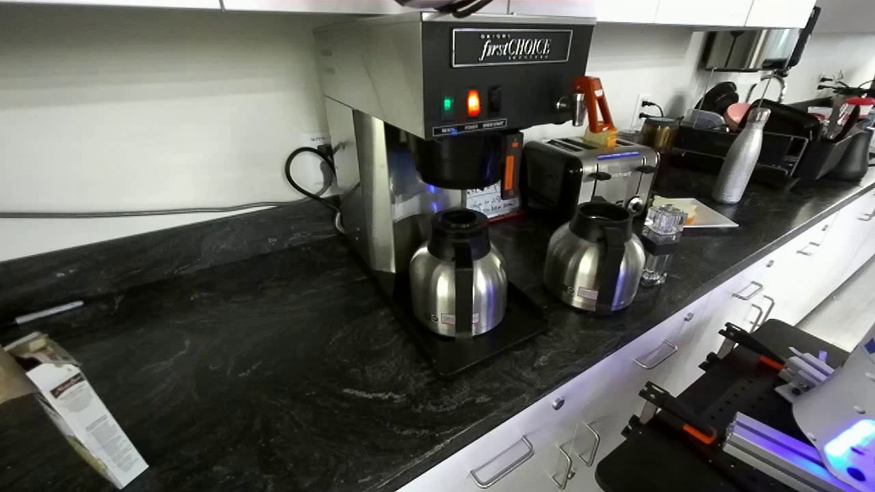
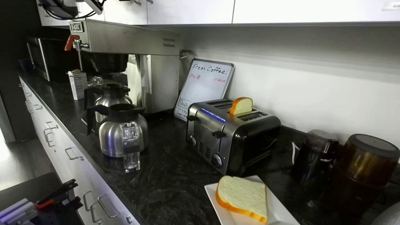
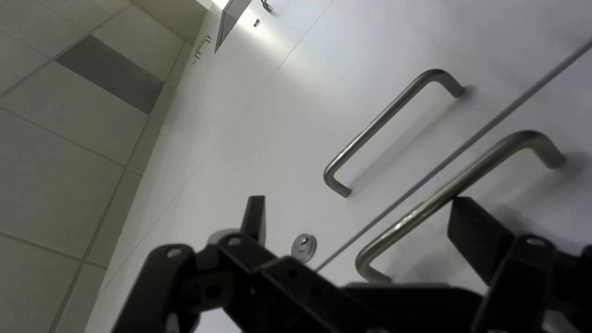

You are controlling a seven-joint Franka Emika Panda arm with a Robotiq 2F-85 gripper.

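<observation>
In the wrist view my gripper stands open in front of white cabinet doors (image 3: 244, 166), its two black fingers (image 3: 477, 238) wide apart. The nearer metal handle (image 3: 424, 211) runs diagonally between them, its bar overlapping the right fingertip in the picture; contact cannot be told. A second handle (image 3: 383, 121) lies across the door seam, farther up, and a round lock (image 3: 303, 247) shows near the left finger. Nothing appears gripped. Part of the arm (image 2: 71, 8) shows at the upper left of exterior view 2.
Below the upper cabinets stand a coffee maker (image 1: 377, 74), two steel carafes (image 1: 459, 287), a toaster (image 2: 228, 131) holding bread (image 2: 242, 106), and a plate (image 2: 275, 198) with a bread slice (image 2: 242, 195). A white carton (image 1: 86, 418) stands at the left; the counter (image 1: 271, 352) beside it is mostly clear.
</observation>
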